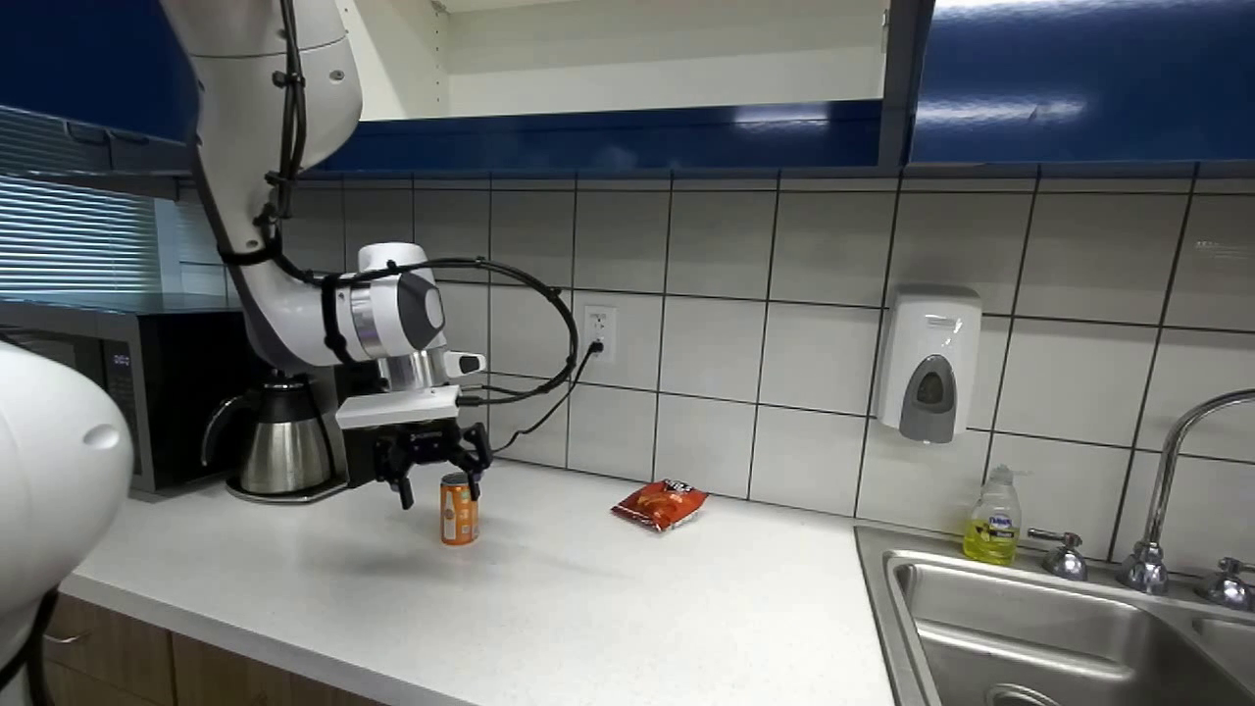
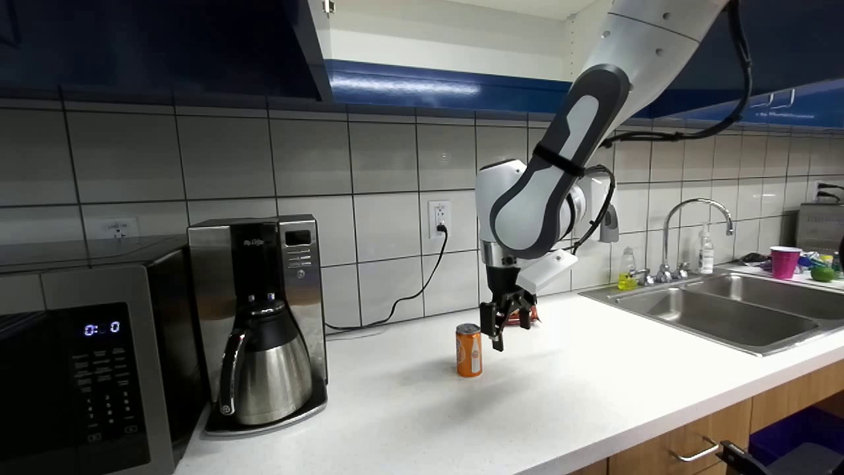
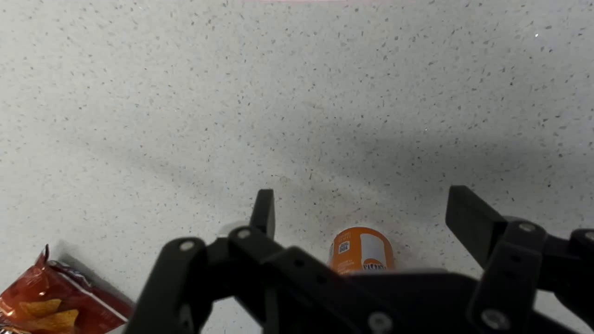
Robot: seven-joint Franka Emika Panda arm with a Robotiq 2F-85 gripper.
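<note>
An orange can (image 1: 459,511) stands upright on the white counter (image 1: 565,612). My gripper (image 1: 440,488) hangs just above and beside it, pointing down and open, with nothing between its fingers. One finger overlaps the can's top in exterior view 1, where contact cannot be judged. From exterior view 2 the gripper (image 2: 511,332) appears to the right of the can (image 2: 469,351), with a gap between. In the wrist view the can (image 3: 362,249) stands upright between the two spread fingers but low in the picture, part of it hidden by the gripper body.
A red chip bag (image 1: 661,504) lies near the tiled wall. The coffee maker (image 2: 261,316) and microwave (image 2: 87,356) occupy the counter's other end. A sink (image 1: 1035,612) with a soap bottle (image 1: 994,524) lies at the right. An open cabinet (image 1: 659,59) hangs overhead. The front counter is clear.
</note>
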